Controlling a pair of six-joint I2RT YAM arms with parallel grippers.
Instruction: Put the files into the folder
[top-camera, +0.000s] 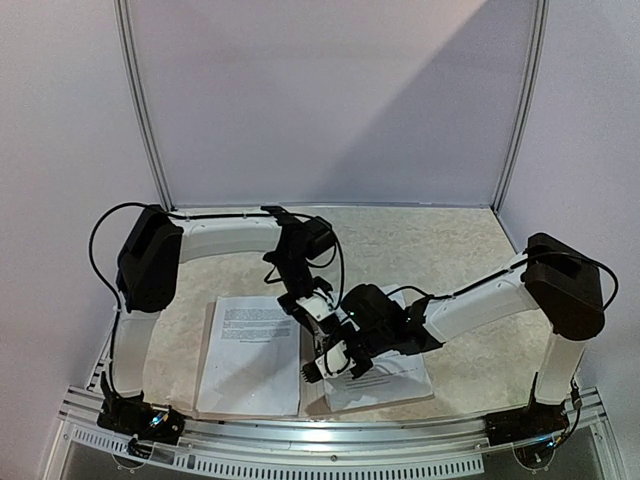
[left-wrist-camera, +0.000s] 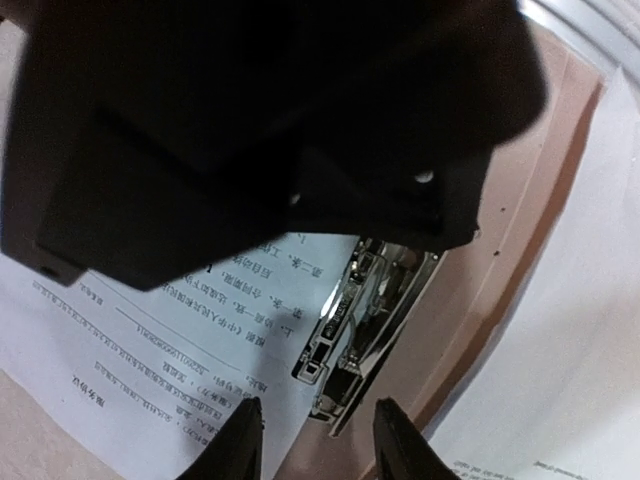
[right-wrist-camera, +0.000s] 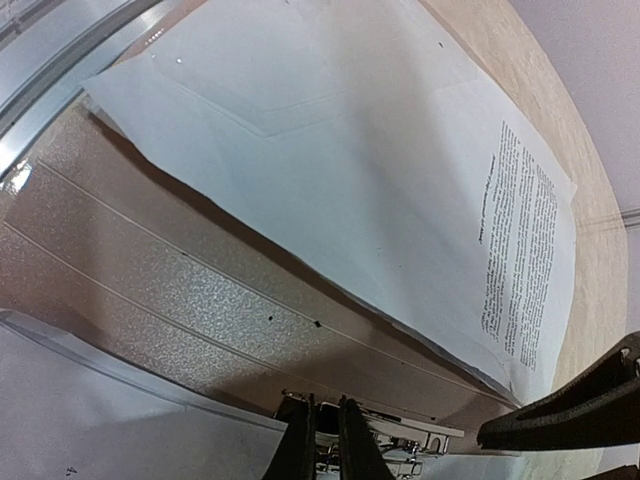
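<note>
An open tan folder (right-wrist-camera: 210, 290) lies on the table. One white paper stack (top-camera: 250, 360) covers its left half, another stack (top-camera: 395, 375) its right half. A metal clip (left-wrist-camera: 350, 325) runs along the inner edge of the right stack, beside the bare spine. My right gripper is closed on the clip, its fingertips close together; their exact hold is partly hidden. Above the clip's other end, my left gripper stands part open, nothing between its fingers. In the top view both arms meet over the spine and cover the clip.
The right arm's dark body (left-wrist-camera: 270, 120) fills much of the left wrist view. A left gripper finger (right-wrist-camera: 570, 410) shows close beside the clip in the right wrist view. A metal rail (top-camera: 330, 430) borders the table's front; the back of the tabletop (top-camera: 420, 240) is clear.
</note>
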